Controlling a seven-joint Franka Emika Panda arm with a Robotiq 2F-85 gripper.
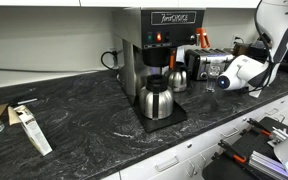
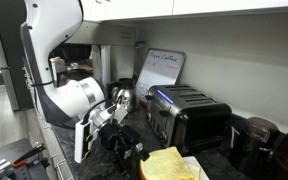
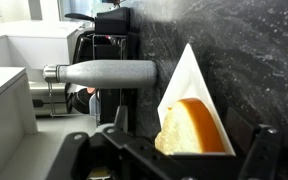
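Note:
In the wrist view a slice of bread (image 3: pixel 189 128) with an orange-brown crust rests on a white sheet or plate (image 3: pixel 186 78). My gripper is open, its dark fingers apart on either side of the bread in that view. I cannot tell whether either finger touches it. From the second exterior view, the bread (image 2: pixel 167 165) lies at the bottom edge of the picture, just right of my gripper (image 2: pixel 134 156). The arm hides the bread in the first exterior view.
A black toaster (image 2: pixel 191 115) stands behind the bread against the wall, with dark canisters (image 2: pixel 252 142) to its right. The coffee maker (image 1: pixel 154 60) and its steel carafe (image 1: pixel 156 97) occupy the counter's middle. Left of it, the dark counter (image 1: pixel 84 110) is largely clear.

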